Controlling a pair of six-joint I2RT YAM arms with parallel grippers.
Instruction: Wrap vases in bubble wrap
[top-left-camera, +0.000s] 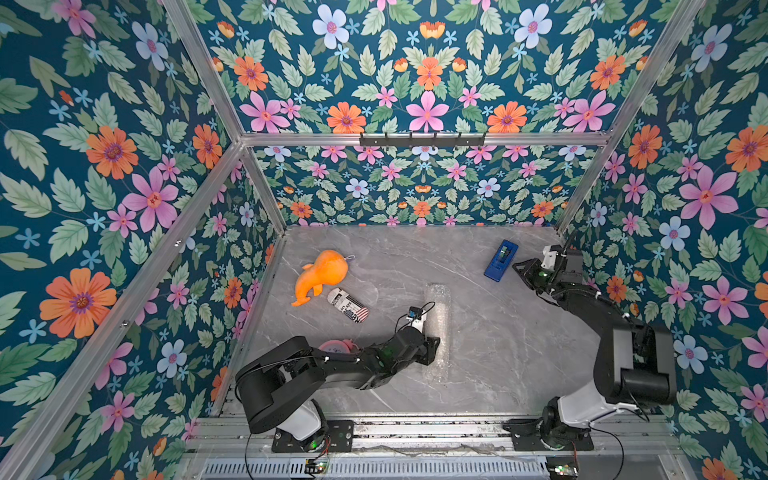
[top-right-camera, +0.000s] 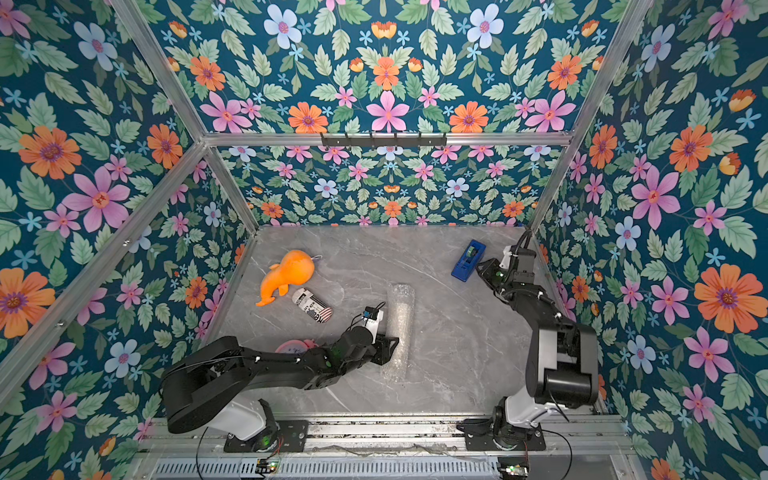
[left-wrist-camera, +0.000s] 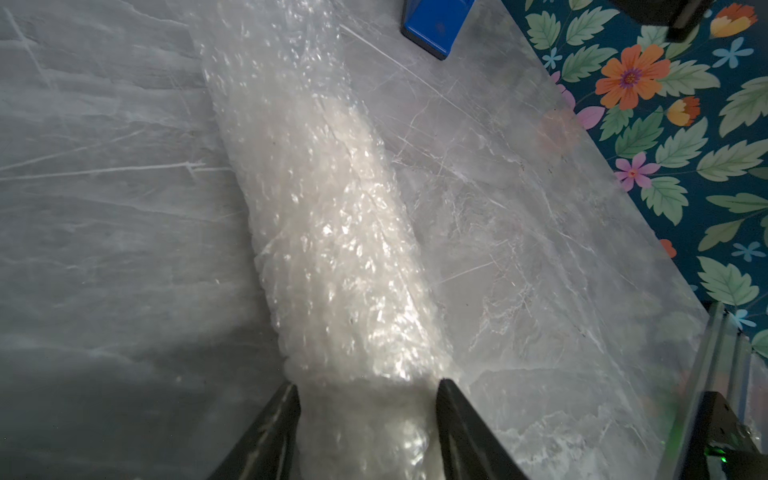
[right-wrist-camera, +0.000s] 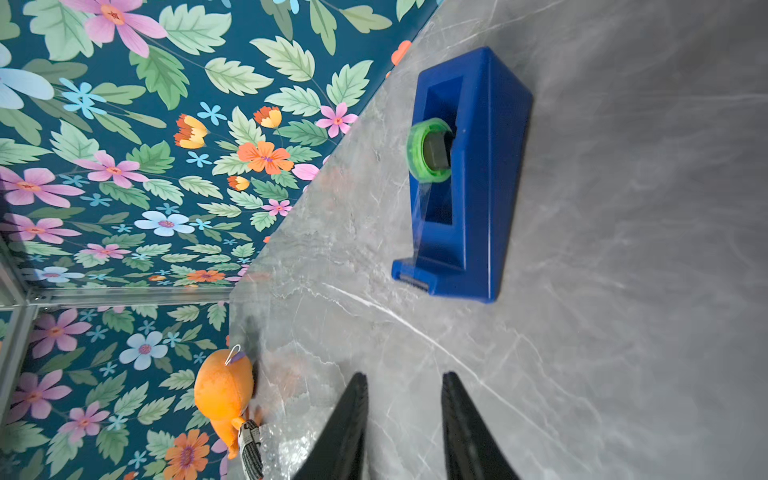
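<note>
A long roll of bubble wrap (top-left-camera: 437, 308) lies on the tabletop, running front to back; whatever is inside cannot be made out. In the left wrist view, the wrap (left-wrist-camera: 344, 264) passes between the fingers of my left gripper, close along both sides. Whether they press on it is unclear. My right gripper is partly open and empty, just right of the blue tape dispenser (top-left-camera: 501, 261) in the top left view. The dispenser (right-wrist-camera: 496, 184) stands upright with a green tape roll (right-wrist-camera: 420, 150) in it.
An orange plush toy (top-left-camera: 324, 270) and a black-and-white can (top-left-camera: 348, 305) lie at the left. Partly behind my left arm is a pink object (top-left-camera: 337, 346). Bare tabletop (top-left-camera: 512, 352) extends between the bubble wrap and my right arm.
</note>
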